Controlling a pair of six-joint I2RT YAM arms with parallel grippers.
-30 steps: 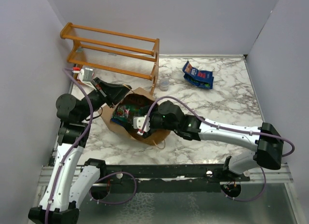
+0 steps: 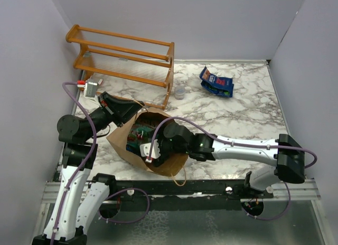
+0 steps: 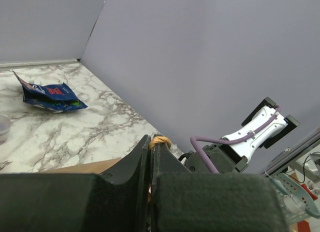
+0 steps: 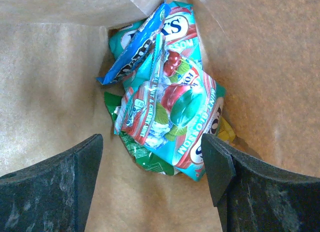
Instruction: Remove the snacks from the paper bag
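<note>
The brown paper bag point(image 2: 124, 145) stands at the table's front, its mouth up. My left gripper point(image 2: 136, 107) is shut on the bag's twisted paper handle point(image 3: 161, 140) at the upper rim, holding it raised. My right gripper reaches down into the bag with its fingers apart and nothing between them. Beneath it in the right wrist view lie several snack packets: a fruit-printed teal pack point(image 4: 175, 117), a blue-edged pack point(image 4: 135, 47) and a green one partly covered.
A blue snack packet point(image 2: 216, 84) lies at the back right. A small clear cup point(image 2: 179, 92) sits by the wooden rack point(image 2: 124, 64) at the back left. The marble table's right side is mostly clear.
My left gripper has shifted slightly leftward and toward the front since a second ago. The bag has stretched toward the front. My right gripper has moved a little left and down over it.
</note>
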